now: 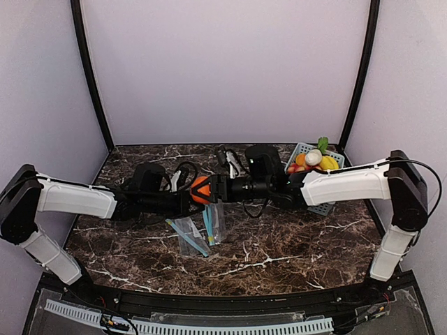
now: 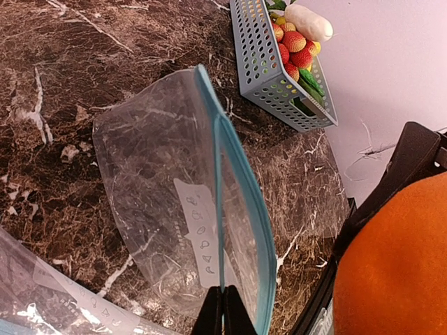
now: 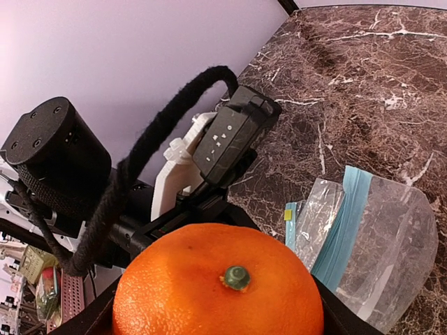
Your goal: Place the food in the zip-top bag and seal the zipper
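In the top view an orange fruit (image 1: pixel 201 190) sits between the fingers of my right gripper (image 1: pixel 202 189), which is shut on it. It fills the bottom of the right wrist view as a large orange (image 3: pixel 209 286) with a green stem spot. My left gripper is shut on the blue zipper edge of a clear bag (image 2: pixel 160 167); the mouth stands parted into two blue strips. In the left wrist view the orange (image 2: pixel 398 265) is at the right, beside the bag's mouth, outside it. From above, the fruit covers the bag's upper part.
A second clear bag with a blue strip (image 1: pixel 187 237) lies flat on the marble table below the left gripper. The grey basket (image 2: pixel 269 87) of produce stands at the back right. The table's front middle is clear.
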